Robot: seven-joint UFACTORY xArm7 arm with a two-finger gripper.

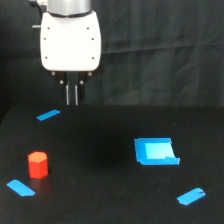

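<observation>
My gripper (pixel 72 92) hangs from the white arm housing at the upper left, high over the dark table, its two thin fingers pointing down; I cannot tell whether they are open or shut. An orange-red hexagonal block (pixel 38 164) sits on the table at the lower left, below and left of the gripper. A blue-bordered square with a pale cyan middle (pixel 157 151) lies on the right half of the table.
Blue strips lie at the back left (pixel 48 114), front left (pixel 21 187) and front right (pixel 191 196). The middle of the dark table (pixel 105 170) is clear. A dark curtain stands behind.
</observation>
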